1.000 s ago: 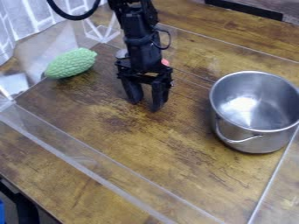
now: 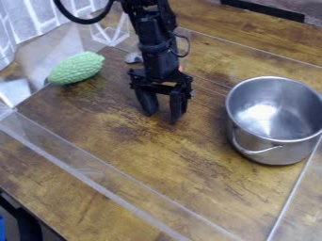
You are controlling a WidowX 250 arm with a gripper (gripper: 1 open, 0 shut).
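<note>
My black gripper (image 2: 161, 107) hangs low over the wooden table (image 2: 138, 169) in the middle of the view, its fingers pointing down. Whether it is open or shut on anything is hard to tell. Behind it, a small red item and a grey one are partly hidden by the arm. A pale green, corn-like object (image 2: 75, 69) lies to the left, and a steel pot (image 2: 273, 120) stands to the right.
Clear sheet or panels run along the left and right edges of the work area. The front middle of the table is bare. A white cloth hangs at the back left.
The gripper has shifted very slightly, with its upper part a little to the right. The objects around it look unmoved.
</note>
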